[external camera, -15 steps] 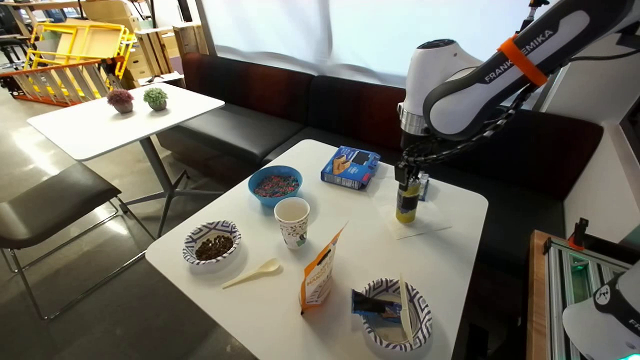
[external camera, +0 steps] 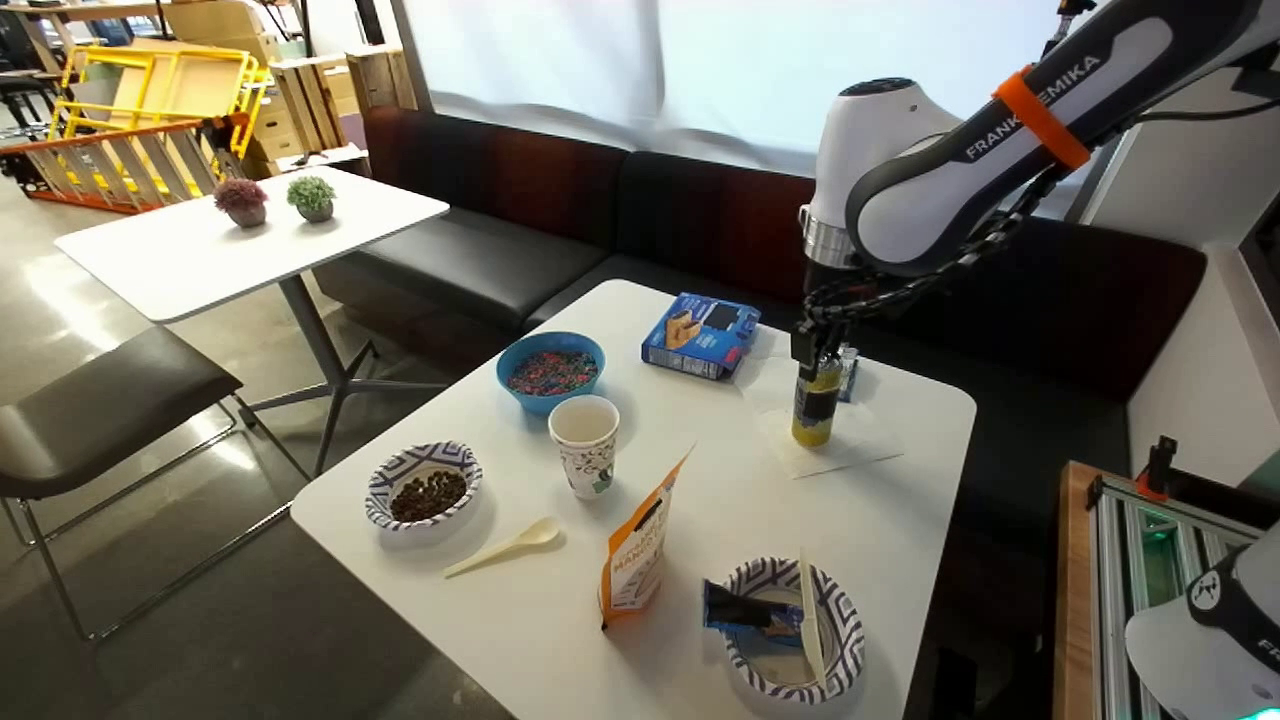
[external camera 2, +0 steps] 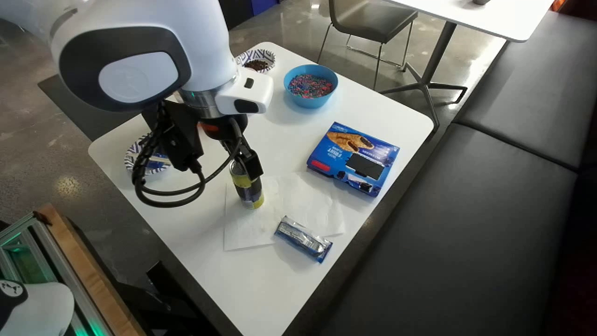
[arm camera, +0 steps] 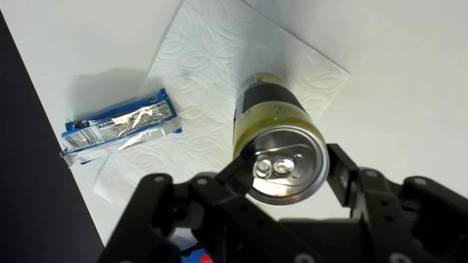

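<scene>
A yellow-and-dark drink can (external camera: 813, 408) stands upright on a white paper napkin (external camera 2: 240, 232). Seen from above in the wrist view, the silver top of the can (arm camera: 287, 164) lies between the two fingers of my gripper. One finger (arm camera: 239, 173) overlaps the near left rim, and the other finger (arm camera: 341, 173) is right beside the opposite rim. Whether both fingers press on the can cannot be made out. In the second exterior view, the hand hangs over the can's upper part (external camera 2: 241, 178).
Near the can lies a blue-and-silver wrapped bar (external camera 2: 303, 239), partly on the napkin. A blue box (external camera: 702, 336), blue bowl (external camera: 528, 396), paper cup (external camera: 585, 450), orange bag (external camera: 636, 558) and patterned bowls (external camera: 846, 672) occupy other parts of the table.
The hand has shifted only very slightly in the first exterior view. The can stands in the same spot, and the other items have not moved.
</scene>
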